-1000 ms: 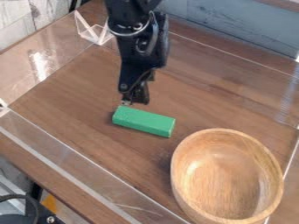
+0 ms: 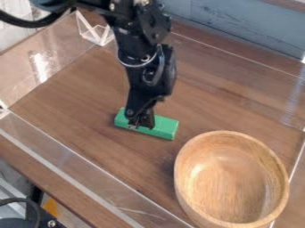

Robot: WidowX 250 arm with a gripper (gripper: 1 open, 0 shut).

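A green rectangular block (image 2: 162,126) lies flat on the wooden table, left of a round wooden bowl (image 2: 233,180). The black gripper (image 2: 139,120) points down right over the block, its fingertips at or on the block's middle and hiding part of it. How far the fingers stand apart is hard to make out.
A clear plastic bracket (image 2: 95,27) stands at the back left. Clear panels (image 2: 36,67) edge the table on the left and front. The back and right middle of the table are clear, bounded by a blue-grey wall (image 2: 238,27) behind.
The arm has come down and slightly forward, bringing the gripper from above and behind the green block onto it. The block and bowl have stayed in place.
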